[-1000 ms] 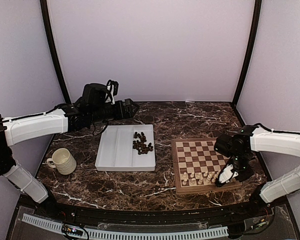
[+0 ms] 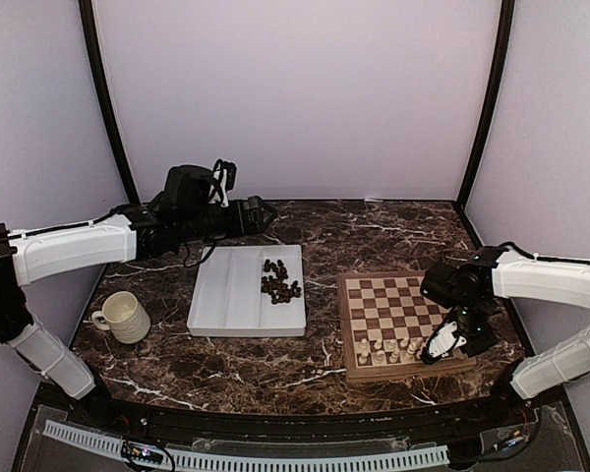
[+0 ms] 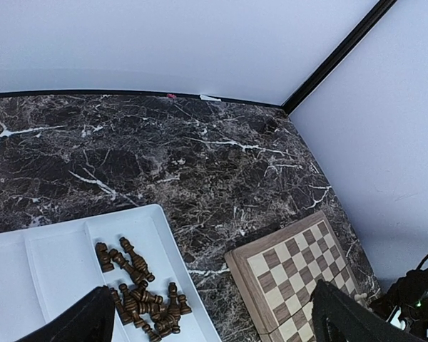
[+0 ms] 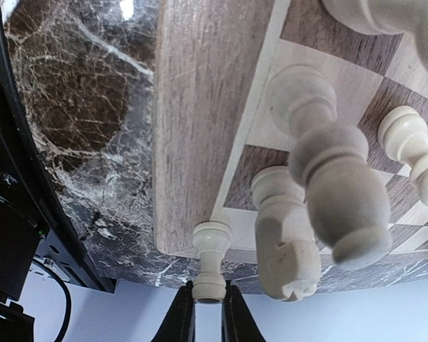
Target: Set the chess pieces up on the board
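The chessboard [image 2: 393, 305] holds several white pieces along its near side. In the right wrist view, my right gripper is shut on a small white pawn [image 4: 210, 253] at the board's corner, beside a white knight [image 4: 285, 263] and taller pieces. My left gripper [image 2: 251, 214] hangs open and empty above the white tray [image 2: 216, 285], whose right part holds several dark pieces [image 3: 132, 263] lying loose.
A white mug [image 2: 126, 320] stands at the left of the marble table. The table is clear behind the board and in front of the tray [image 2: 246, 374].
My right gripper has shifted very slightly at the board's near right corner; otherwise little visibly differs in the top view.
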